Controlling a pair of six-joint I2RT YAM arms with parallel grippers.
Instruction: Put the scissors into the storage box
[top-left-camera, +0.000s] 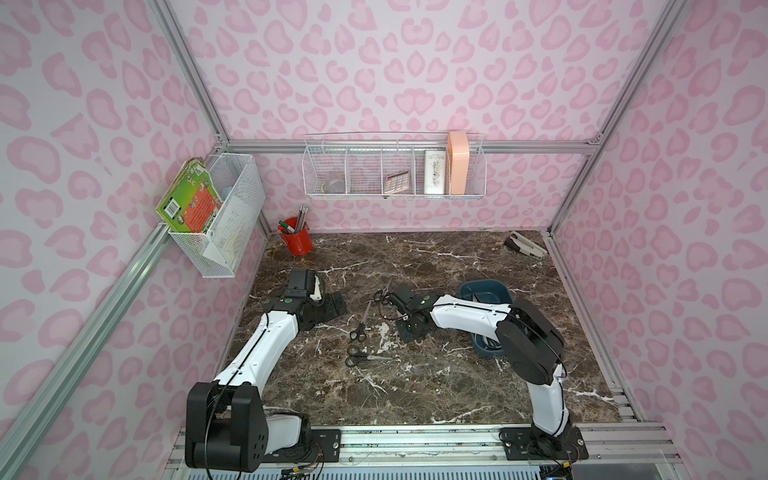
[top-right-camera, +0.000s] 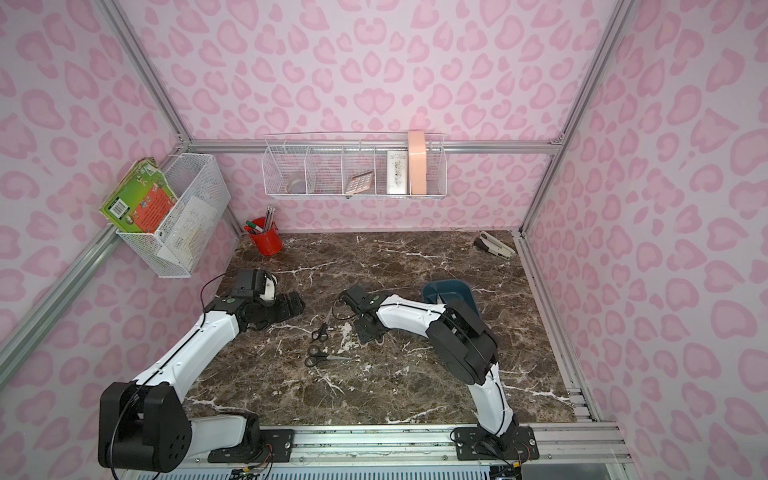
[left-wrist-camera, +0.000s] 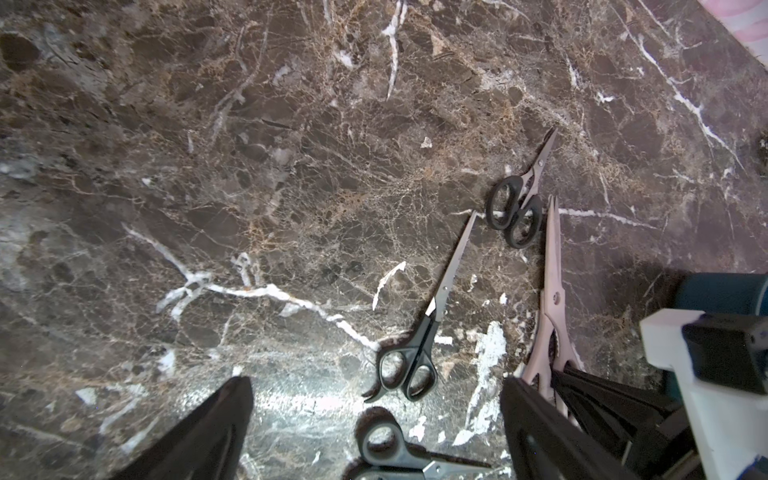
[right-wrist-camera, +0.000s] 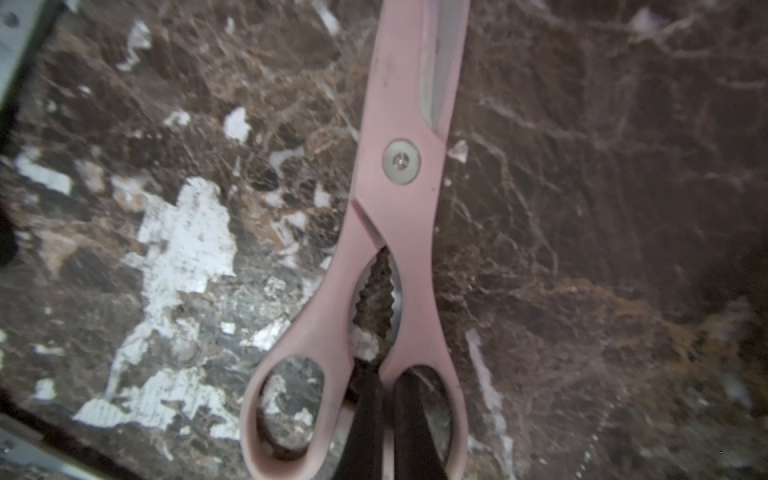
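Pink scissors (left-wrist-camera: 552, 256) (right-wrist-camera: 400, 104) lie on the table with my right gripper down at their handles, its fingers shut together over one handle's inner edge; whether anything is held is unclear. Several dark-handled scissors lie nearby: a small pair (left-wrist-camera: 520, 208), a long pair (left-wrist-camera: 420, 344) and another (left-wrist-camera: 388, 448). My left gripper (top-left-camera: 328, 308) stands over the table left of them, fingers apart in its wrist view. The blue storage box (top-left-camera: 484, 286) (top-right-camera: 448, 288) sits at the right, partly hidden by my right arm.
A red pen cup (top-left-camera: 297, 240) stands at the back left, a stapler (top-left-camera: 525, 245) at the back right. Wire baskets (top-left-camera: 364, 172) hang on the walls. The back middle of the table (top-left-camera: 408, 256) is clear.
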